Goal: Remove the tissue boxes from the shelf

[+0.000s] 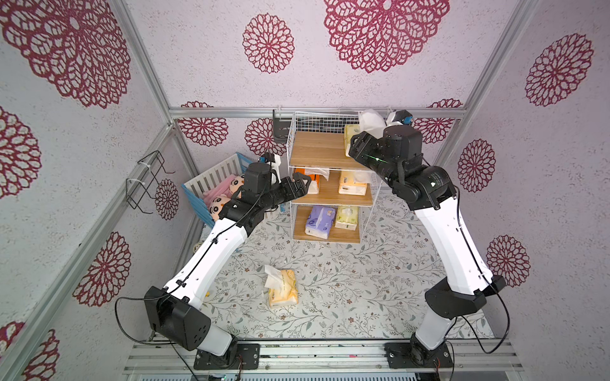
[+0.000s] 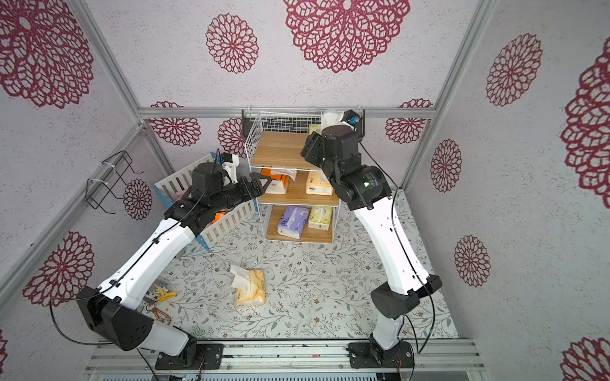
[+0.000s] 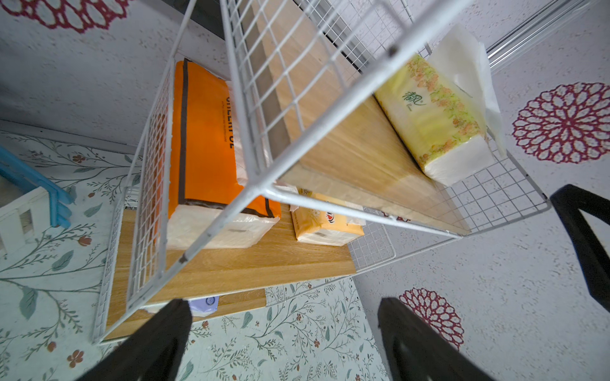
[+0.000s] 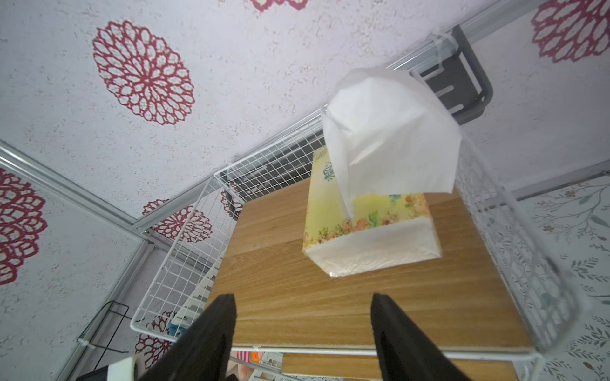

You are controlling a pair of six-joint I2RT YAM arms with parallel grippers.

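Note:
A yellow floral tissue pack (image 4: 371, 238) with a white sheet sticking up lies on the shelf's top board (image 4: 273, 254). My right gripper stands open in front of that pack, its fingers (image 4: 213, 327) apart and empty. On the middle board are an orange tissue pack (image 3: 206, 139) and a yellow-orange one (image 1: 352, 184). The bottom board carries a purple pack (image 1: 320, 221) and a pale yellow one (image 1: 346, 216). Open and empty, my left gripper hangs before the shelf's left side, close to the orange pack.
One yellow-orange tissue pack (image 1: 283, 289) lies on the patterned table in front. White wire sides (image 4: 514, 254) border the shelf. A white-and-blue crate (image 2: 235, 222) with dolls stands left of it. The table's front right is clear.

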